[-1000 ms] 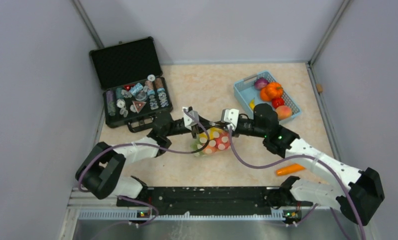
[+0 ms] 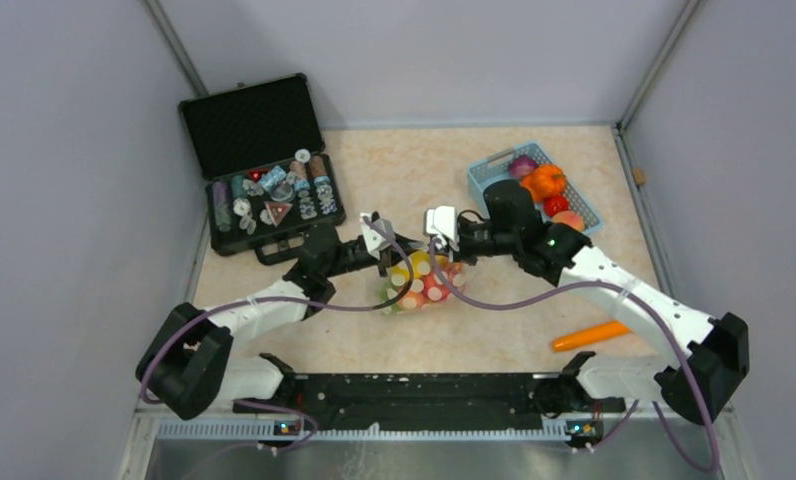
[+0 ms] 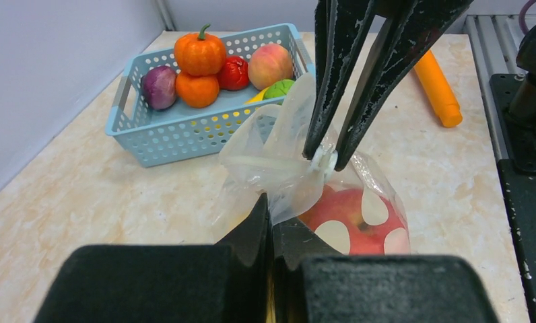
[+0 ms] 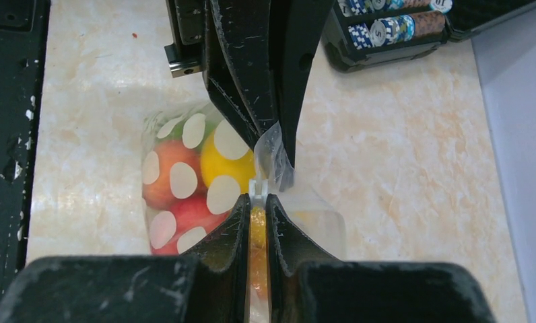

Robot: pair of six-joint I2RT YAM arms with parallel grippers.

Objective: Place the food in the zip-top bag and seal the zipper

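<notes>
The clear bag with white dots [image 2: 422, 287] lies mid-table, holding red, yellow and green food [image 4: 184, 182]. My right gripper is shut on the small white zipper slider [image 3: 324, 160] at the bag's top edge. Close beside it, my left gripper is shut at the bag's mouth, with thin clear film [image 4: 271, 151] pinched at its tips. Both grippers stand almost tip to tip over the upper edge of the bag. In the top view the wrists hide most of the zipper.
A blue basket [image 2: 486, 178] with toy vegetables and fruit stands at the back right. An open black case of poker chips [image 2: 274, 200] occupies the back left. An orange carrot-like piece [image 2: 588, 335] lies at the front right. Bare table surrounds the bag.
The right gripper has moved left and slightly towards the back, closer to the left one. My left arm has shifted a little left. The bag stays in about the same place.
</notes>
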